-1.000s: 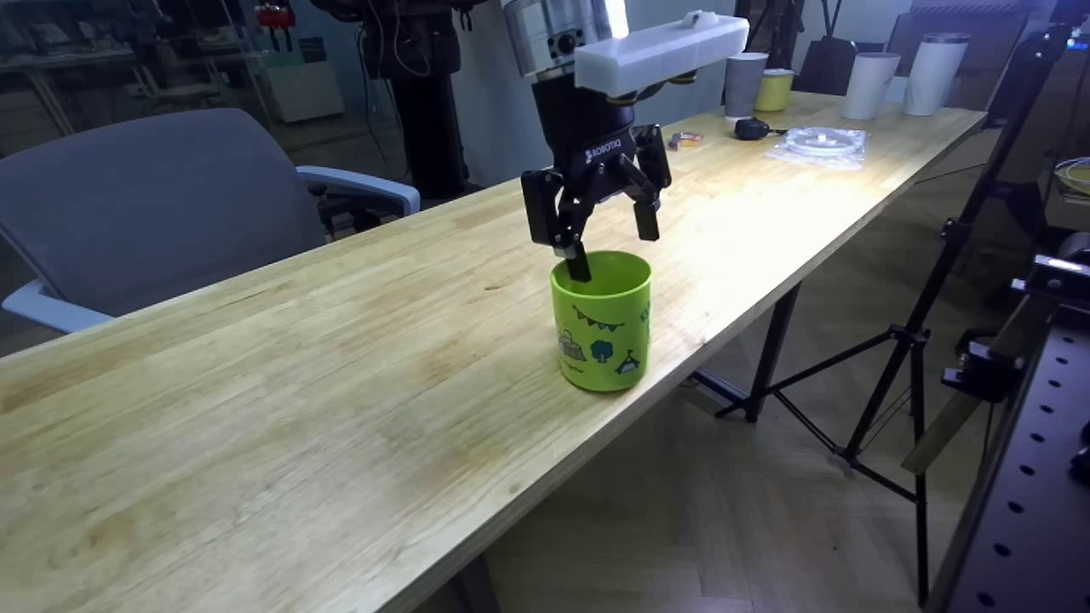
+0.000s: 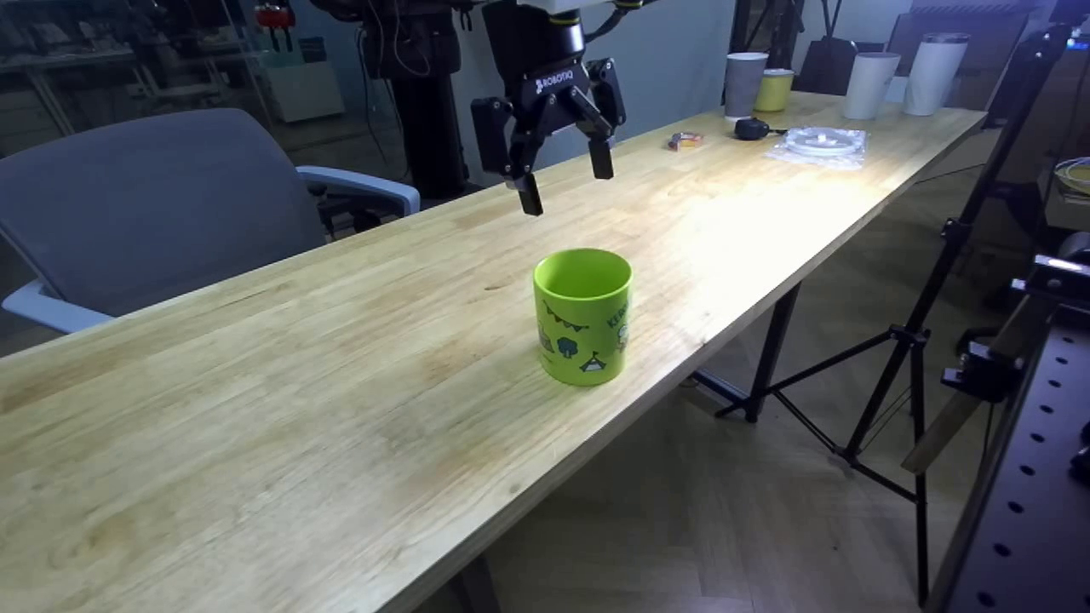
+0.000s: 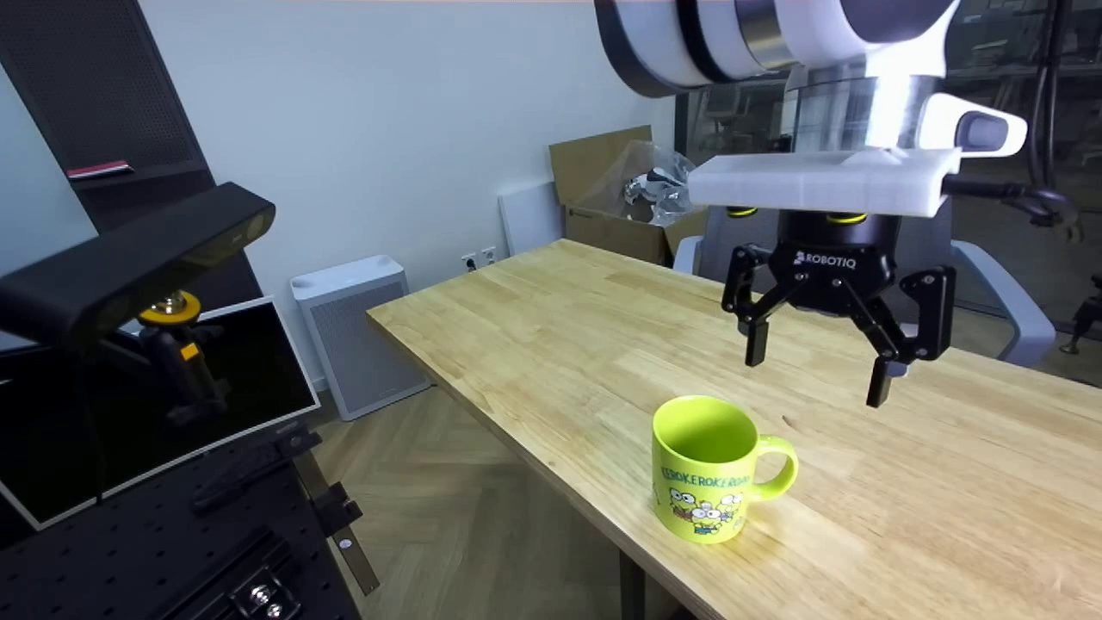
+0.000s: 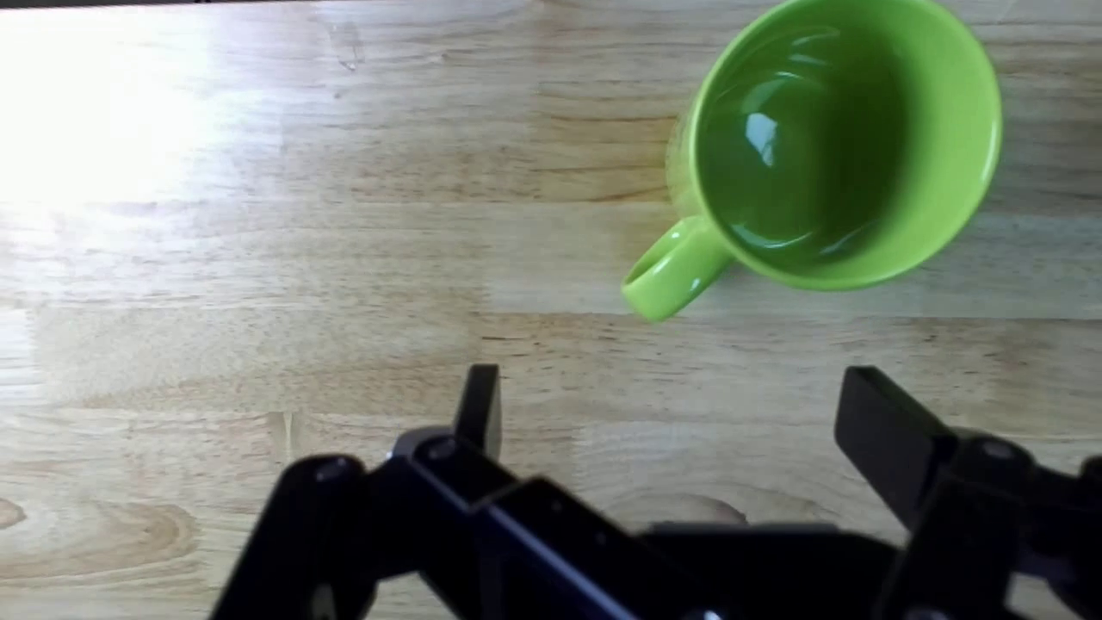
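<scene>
A lime-green mug (image 2: 582, 332) with printed cartoon pictures stands upright on the wooden table, close to its edge. Its loop handle (image 3: 775, 468) shows in the second exterior view, and in the wrist view the handle (image 4: 677, 270) points down and left toward the gripper side. The mug (image 4: 847, 145) looks empty from above. My gripper (image 2: 568, 184) hangs in the air above the table, apart from the mug and higher than its rim. Its fingers are spread wide, with only the tabletop visible between them in the wrist view.
Cups (image 2: 743, 83), a tumbler (image 2: 933, 77) and a bagged white ring (image 2: 820, 143) stand or lie at the table's far end. A grey chair (image 2: 163, 204) is beside the table. Most of the tabletop (image 2: 306, 409) is clear.
One second ago a finger reached into the mug's mouth. The gripper has since risen and moved away from it. The mug has shifted slightly left in the first exterior view and turned somewhat.
</scene>
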